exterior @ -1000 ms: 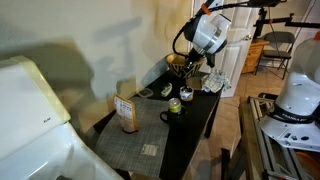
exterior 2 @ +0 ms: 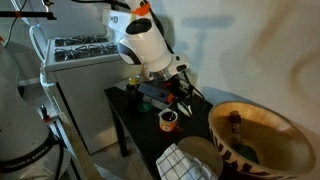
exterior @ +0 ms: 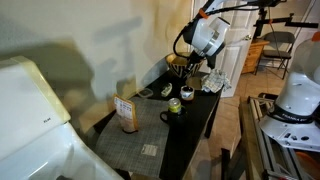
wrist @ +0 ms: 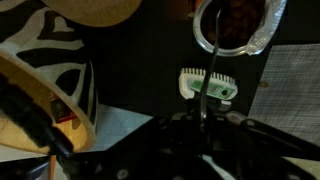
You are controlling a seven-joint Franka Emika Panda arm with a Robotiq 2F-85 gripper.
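Observation:
A thin dark utensil (wrist: 209,65), perhaps a spoon handle, runs from between the fingertips toward a pale-rimmed cup (wrist: 203,28) in the wrist view. My gripper is shut on it. The cup holds dark brown bits, and the utensil's far end overlaps the rim and contents; whether it touches them I cannot tell. From exterior view 2, the gripper hangs just above and beside the cup (exterior 2: 168,121). Exterior view 1 shows the same cup (exterior: 187,93) at the far part of the dark counter, but the fingers are hard to make out there.
A white and green brush (wrist: 207,83) lies below the utensil. A large wooden bowl (exterior 2: 265,118), a round board (exterior 2: 203,151) and a checked cloth (exterior 2: 183,166) surround the cup. A jar (exterior: 175,105) and dark mug (exterior: 171,118) stand nearby. The grey mat (exterior: 130,150) has clear space.

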